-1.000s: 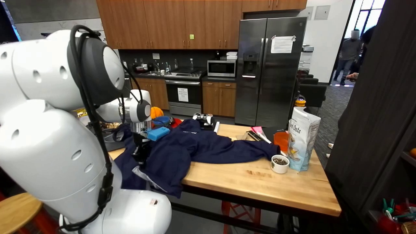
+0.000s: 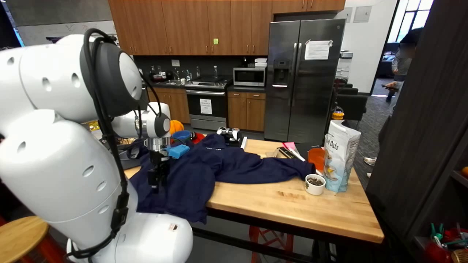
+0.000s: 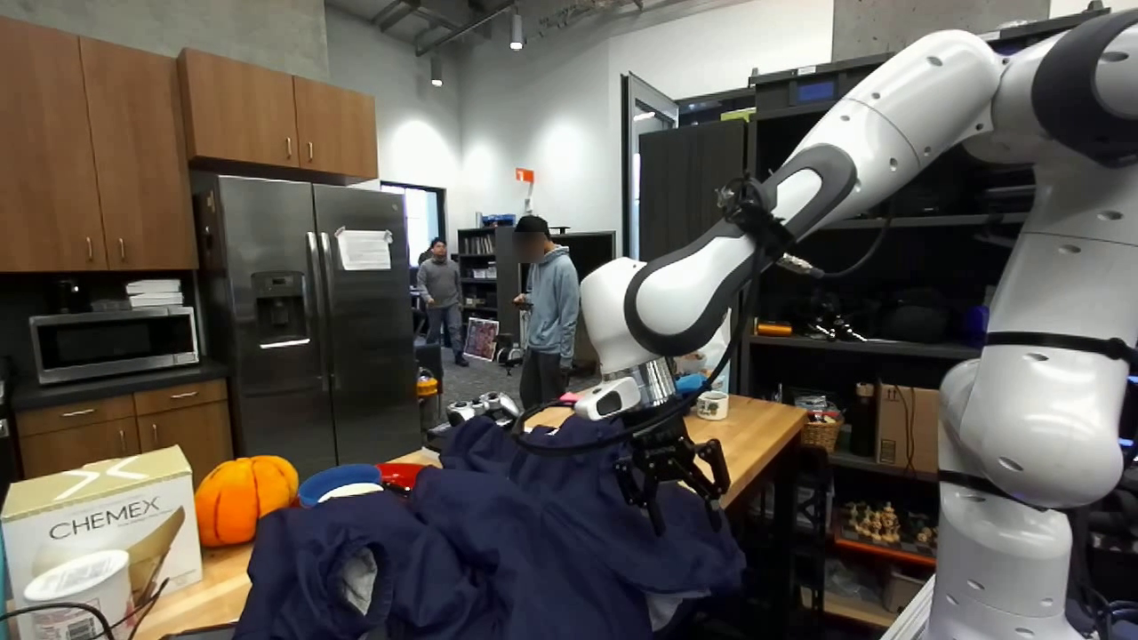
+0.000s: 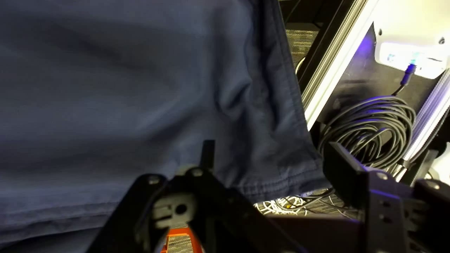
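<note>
A navy blue garment [image 2: 250,168] is spread over the wooden table, one sleeve stretched to the right and its lower part hanging over the front edge. In exterior view 2 a cuff-like opening of the garment [image 3: 304,576] faces the camera. My gripper [image 3: 685,521] points down just over the hanging part, its fingers apart. From the wrist, the hem and a side seam of the cloth [image 4: 126,105] show below my gripper. No cloth appears pinched between the fingers; whether they touch it is hard to tell.
A white cup [image 2: 314,184] and an oats bag [image 2: 341,155] stand at the table's right end. An orange pumpkin [image 3: 245,500], a blue bowl [image 3: 339,484] and a Chemex box [image 3: 101,523] sit at the other end. The table's front right is bare.
The gripper has opened and let go of the garment's lower edge. That edge, earlier lifted with pale lining showing, now hangs down. The arm has shifted slightly.
</note>
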